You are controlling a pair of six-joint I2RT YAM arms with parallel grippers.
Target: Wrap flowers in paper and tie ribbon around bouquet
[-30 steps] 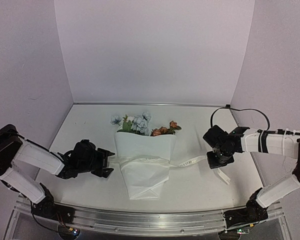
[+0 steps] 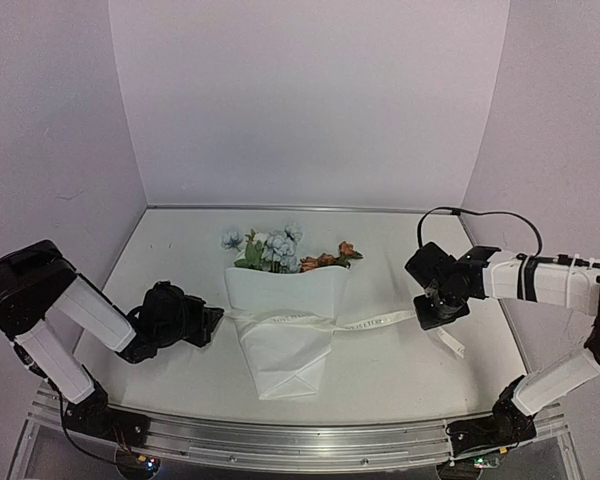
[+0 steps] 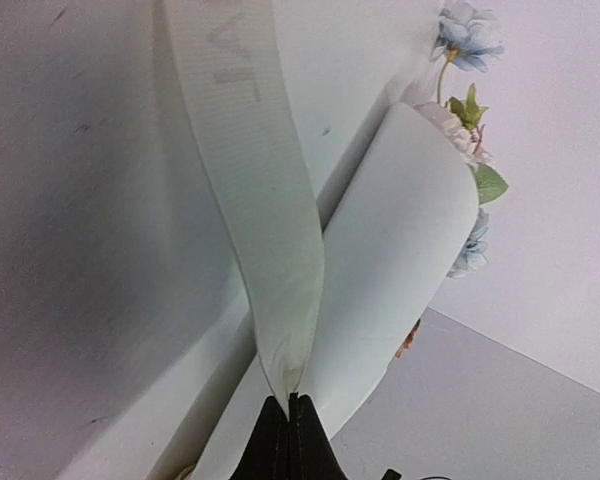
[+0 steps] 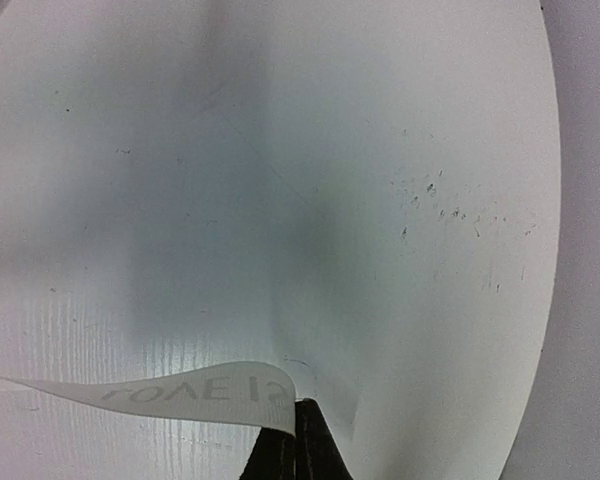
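A bouquet of blue, white and orange fake flowers [image 2: 278, 248] lies wrapped in white paper [image 2: 285, 365] at the middle of the table. Across the paper runs a pale lettered ribbon [image 2: 375, 321]. In the left wrist view the ribbon [image 3: 265, 220] narrows to a pinch at the tips of my left gripper, which is shut on it beside the wrap's left edge. My right gripper is shut on the ribbon [image 4: 195, 393] to the right of the bouquet. A loose ribbon tail [image 2: 450, 343] hangs below the right gripper in the top view.
The white table [image 2: 180, 385] is bare around the bouquet. Walls stand at the back and both sides, and a metal rail [image 2: 290, 437] runs along the front edge. A black cable [image 2: 500, 214] arches above the right arm.
My left gripper's fingers, apart before, have closed on the ribbon's left end, and that arm has shifted slightly. The paper wrap has moved a little left. The right arm is nearly still.
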